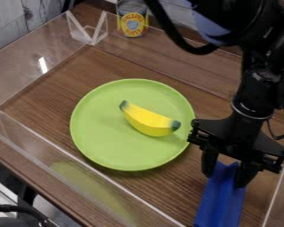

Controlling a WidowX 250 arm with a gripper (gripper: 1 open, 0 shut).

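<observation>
My black gripper point(227, 168) is low at the right, shut on a long blue object point(218, 206), which reaches down past the bottom edge of the view. To its left a yellow banana point(149, 119) lies on a green plate point(97, 142). The gripper is beside the plate's right side. Its fingertips are partly hidden against the blue object.
A can point(132, 22) stands at the back near a clear corner bracket. The wooden table point(56, 75) is clear behind and left of the plate. Transparent walls run along the left and front edges.
</observation>
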